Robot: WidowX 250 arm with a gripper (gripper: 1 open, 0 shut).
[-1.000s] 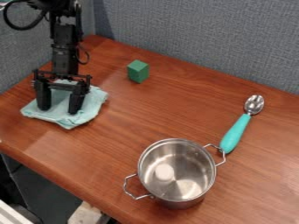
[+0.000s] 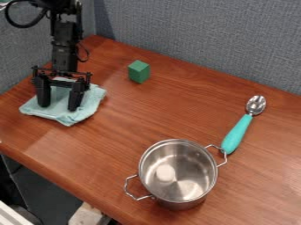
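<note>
My black gripper [image 2: 62, 95] is lowered over a pale blue-grey cloth [image 2: 77, 114] at the left of the table, its fingers down at the cloth and partly hiding it. Whether the fingers are parted or closed on fabric is hard to tell from this view.
A green block [image 2: 139, 72] stands behind, right of the cloth. A steel pot [image 2: 194, 176] with a small pale object inside sits at the front right. A teal-handled spoon [image 2: 235, 134] lies at the right. The middle of the wooden table [image 2: 147, 119] is clear.
The gripper has shifted very slightly over the cloth; otherwise the scene looks the same.
</note>
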